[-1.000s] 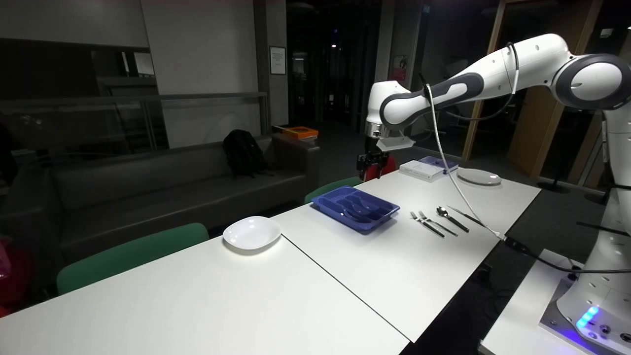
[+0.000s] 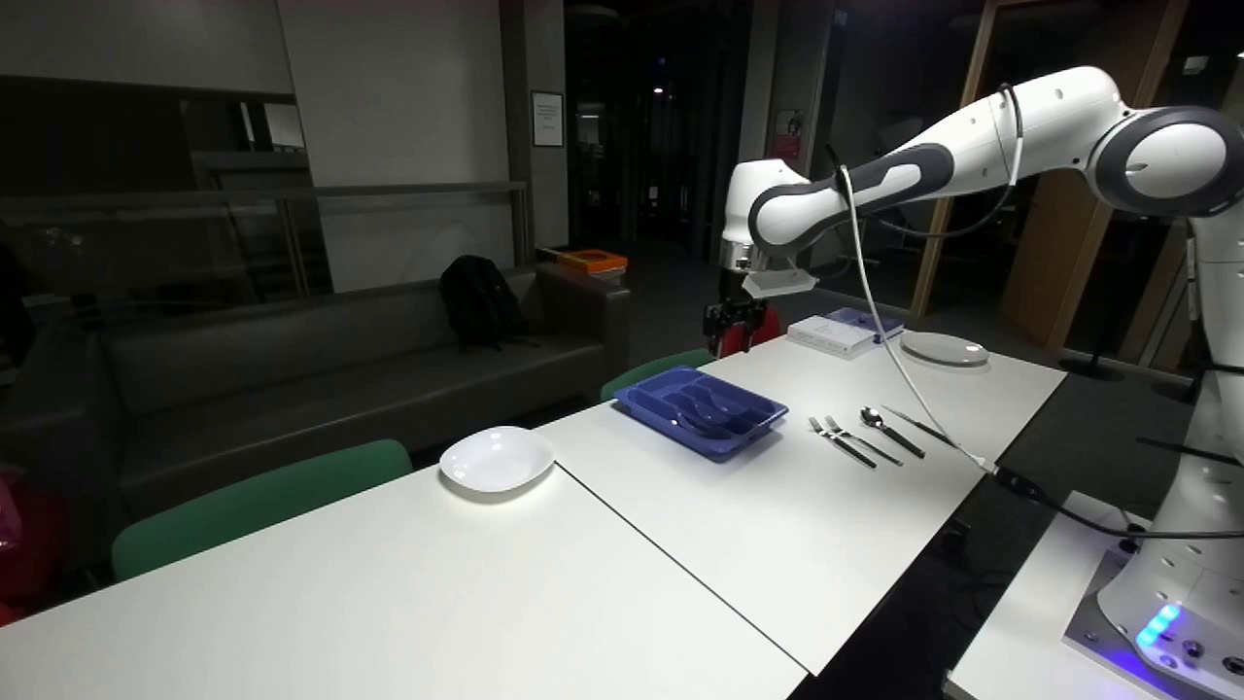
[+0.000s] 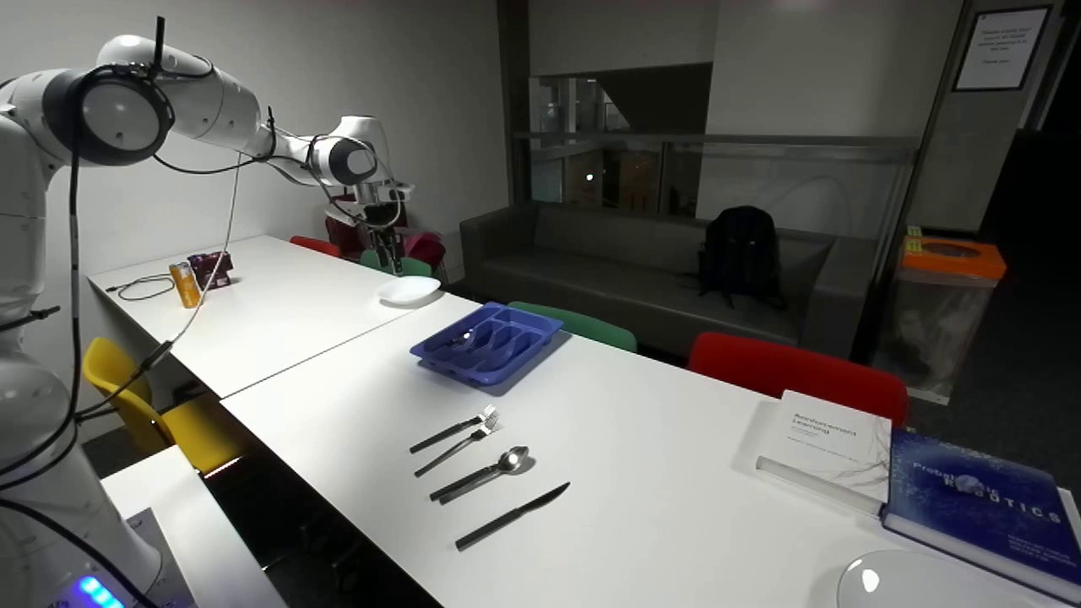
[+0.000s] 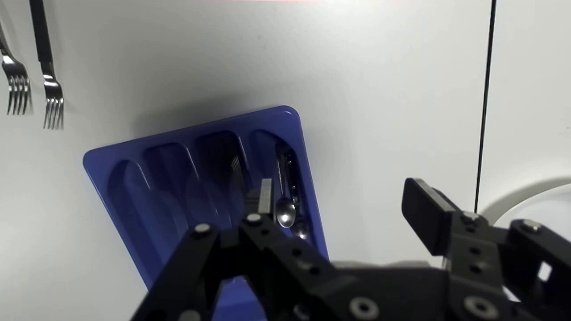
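Observation:
My gripper is open, with only table and tray showing far below between its fingers. It hangs well above the table, over the blue cutlery tray [image 2: 653,416], touching nothing. In the wrist view the left finger overlaps the tray [image 4: 101,155] and the other is over bare table. A small spoon [image 4: 286,212] and another dark-handled piece lie in the tray's right compartment. Fork tines [image 4: 236,165] show in the compartment beside it. On the table lie two forks [image 3: 451,434], spoons [image 3: 486,475] side by side, and a knife [image 3: 513,516].
A white bowl [image 2: 497,460] sits past the table seam. Two books [image 3: 828,446] and a grey plate [image 2: 945,348] occupy the other end. A can [image 3: 186,285] and a dark red packet [image 3: 211,269] stand far off. Bare table surrounds the tray's near side.

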